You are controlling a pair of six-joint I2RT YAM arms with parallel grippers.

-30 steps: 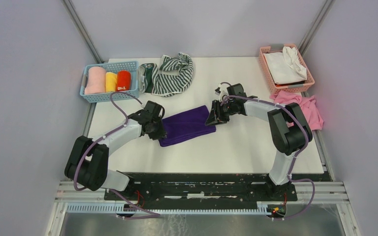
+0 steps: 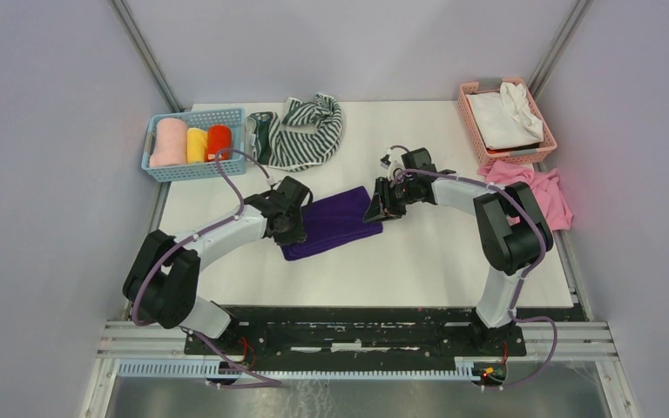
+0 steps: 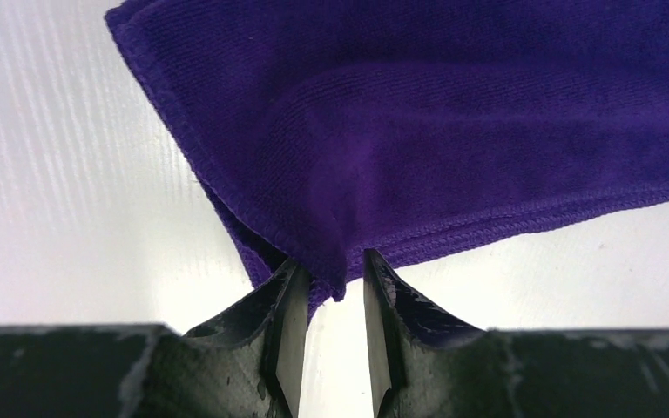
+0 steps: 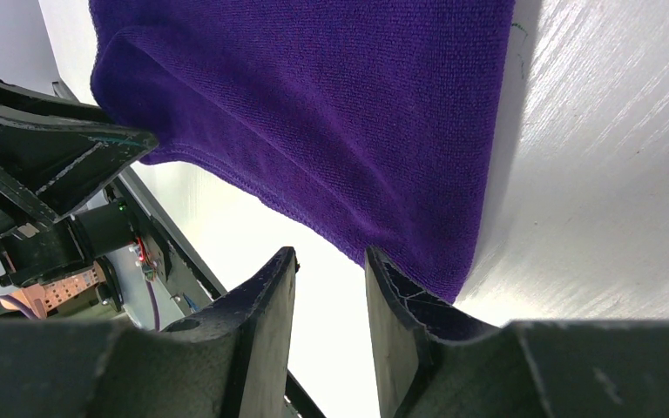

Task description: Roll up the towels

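A dark purple towel (image 2: pixel 335 222) lies spread at the middle of the table, its edges partly folded over. My left gripper is at the towel's left end, fingers part open, with a folded corner of cloth beside or between the tips; whether it is held cannot be seen for sure. My right gripper stands open at the towel's right end, its tips near the towel's edge with nothing visibly between them.
Rolled towels fill a blue basket (image 2: pixel 226 171) at back left. A striped towel (image 2: pixel 300 139) lies beside it. A pink basket (image 2: pixel 514 152) with white cloths and a loose pink cloth (image 2: pixel 549 200) are at the right. The front table is clear.
My left gripper has moved to the right over the towel's left end. The right arm looks unmoved.
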